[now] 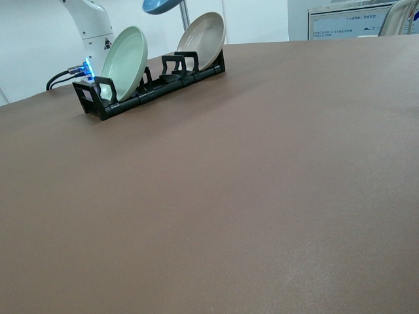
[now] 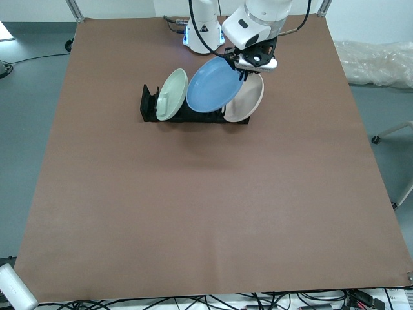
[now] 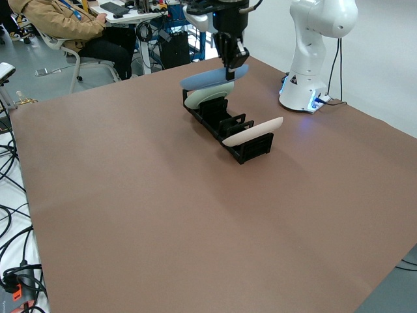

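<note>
A blue plate (image 2: 213, 84) hangs from my gripper (image 2: 242, 72) above a black dish rack (image 1: 150, 95); its underside shows at the top edge of the top view (image 1: 160, 5), clear of the rack. My gripper (image 3: 229, 72) is shut on the blue plate's rim. A mint-green plate (image 1: 124, 65) and a cream plate (image 1: 203, 42) stand upright in the rack on either side of the empty middle slots. In the right view the blue plate (image 3: 208, 78) is seen edge-on above the green one.
The brown tabletop (image 2: 213, 213) is bare in front of and around the rack. The white robot base (image 3: 300, 88) with cables stands behind the rack. Cables lie along the table's near edge in the left view, beyond the surface.
</note>
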